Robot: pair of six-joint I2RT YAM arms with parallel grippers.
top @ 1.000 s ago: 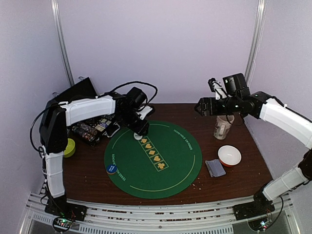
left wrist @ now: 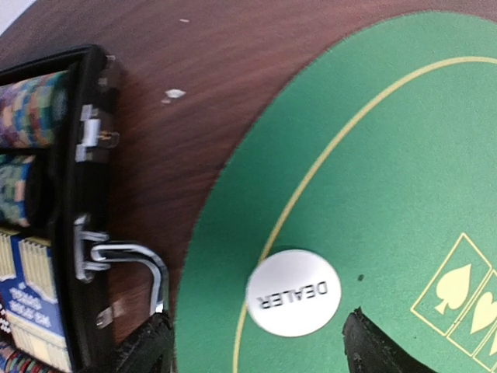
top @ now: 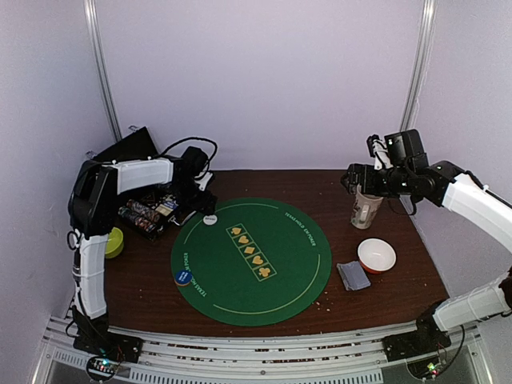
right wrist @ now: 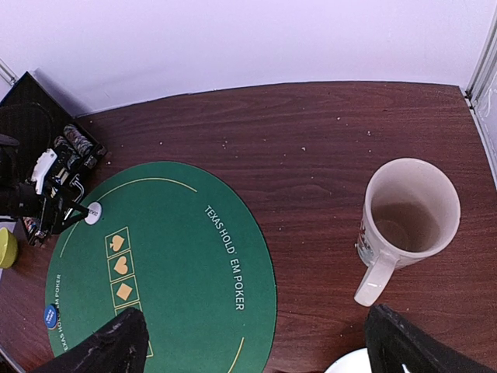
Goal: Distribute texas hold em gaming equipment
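The white dealer button (left wrist: pixel 293 293) lies flat on the upper left part of the green poker mat (top: pixel 296 264), across its pale line. Above it is my left gripper, its fingers apart and nothing held between them. Left of the mat, the black chip case (left wrist: pixel 92 194) stands open, holding chips and a blue-and-white card pack (left wrist: pixel 33 291); the arm covers part of it from above. A blue button (top: pixel 183 278) rests at the mat's lower left edge. My right gripper hovers open and empty near the mug.
A pale mug (right wrist: pixel 408 210) stands on the right, its handle toward the front. Nearby are a white bowl (top: pixel 377 254) with a red outside and a grey cloth (top: pixel 353 276). At far left sits a yellow-green bowl (top: pixel 114 242). The mat's middle is clear.
The dealer button has shifted left from beside the card squares. My left gripper went left. The right arm moved slightly right.
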